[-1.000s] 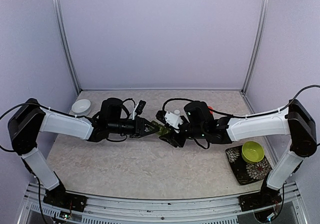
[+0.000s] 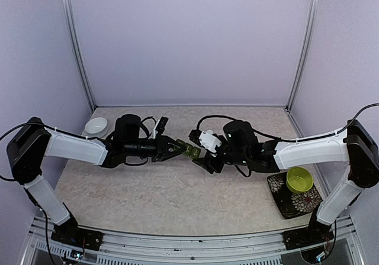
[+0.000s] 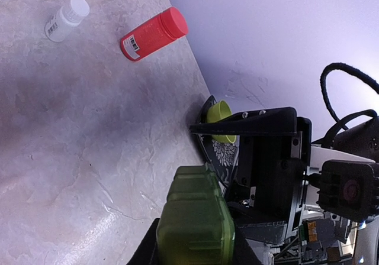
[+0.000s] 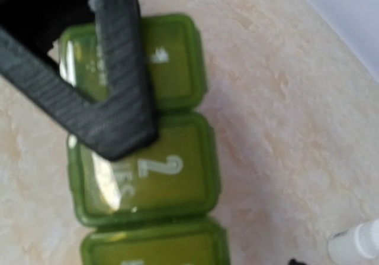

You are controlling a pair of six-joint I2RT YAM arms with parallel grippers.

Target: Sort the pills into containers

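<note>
A green pill organizer (image 2: 190, 149) (image 3: 192, 217) (image 4: 142, 170), with numbered lidded compartments, is held up over the table in my left gripper (image 2: 174, 146), which is shut on it. My right gripper (image 2: 204, 158) is just right of it, its fingers part open; in the right wrist view a black finger (image 4: 118, 123) lies in front of the lids numbered 1 and 2, and I cannot tell whether it touches. A white bottle (image 3: 66, 19) (image 4: 349, 244) and a red bottle (image 3: 151, 34) stand or lie on the table, mostly hidden from above by the right arm.
A white bowl (image 2: 96, 126) sits at the back left. A black floral tray (image 2: 305, 203) with a yellow-green bowl (image 2: 299, 179) lies at the front right. The front middle of the table (image 2: 166, 206) is clear.
My right gripper has drawn slightly rightwards from the organizer, showing more of it. The left gripper has shifted only slightly, still holding it.
</note>
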